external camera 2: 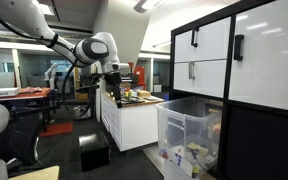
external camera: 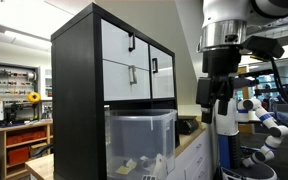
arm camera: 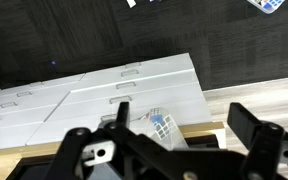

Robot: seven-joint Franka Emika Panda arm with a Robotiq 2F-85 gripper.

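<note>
My gripper is open in the wrist view, its dark fingers [arm camera: 249,135] wide apart with nothing between them. It hangs in the air at the right of exterior view 1, beside the clear plastic bin [external camera: 142,138] and clear of it. From the other side, exterior view 2 has the gripper [external camera 2: 112,98] left of the bin [external camera 2: 184,130]. Several small items lie at the bottom of the bin. Below the camera, the wrist view takes in white drawer fronts [arm camera: 134,78] and part of a white perforated object [arm camera: 162,125].
A black-framed cabinet with white doors [external camera: 119,45] stands behind and over the bin. White drawers [external camera: 192,158] run along the counter's front. On the floor, a black box [external camera 2: 94,152] stands below the arm. The dark floor [arm camera: 184,30] beside the drawers is mostly clear.
</note>
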